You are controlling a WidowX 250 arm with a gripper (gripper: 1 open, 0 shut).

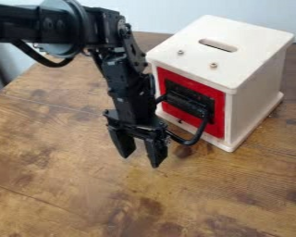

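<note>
My black gripper [140, 153] hangs pointing down over the wooden table, in front of and left of a white box. Its two fingers are apart, with only table visible between them. The white box [255, 102] has a slot and two small round fittings on top. On its front is a red panel [217, 127] with a black mechanism, partly hidden behind my arm and its cable.
The wooden table [58, 185] is bare in the foreground and to the left. A pale wall and floor show behind the table's far edge at the upper left.
</note>
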